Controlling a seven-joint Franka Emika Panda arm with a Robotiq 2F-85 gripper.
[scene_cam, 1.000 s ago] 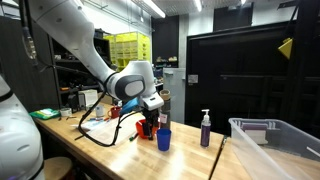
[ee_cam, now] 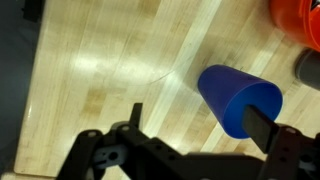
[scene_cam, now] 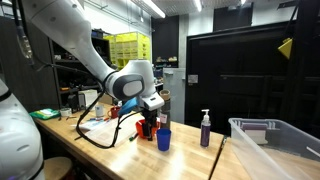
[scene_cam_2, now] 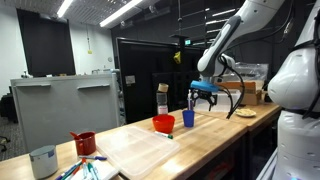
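A blue cup stands upright on the wooden table, to the right of my gripper in the first exterior view. In the wrist view my gripper is open, one dark finger overlapping the near side of the blue cup and the other over bare table. Nothing is held. The second exterior view shows the blue cup below and to the left of the robot's hand, beside a red bowl.
Close to the cup are the red container and a dark round object. A pump bottle and a large pale bin stand to the right. Bare table lies left of the cup in the wrist view.
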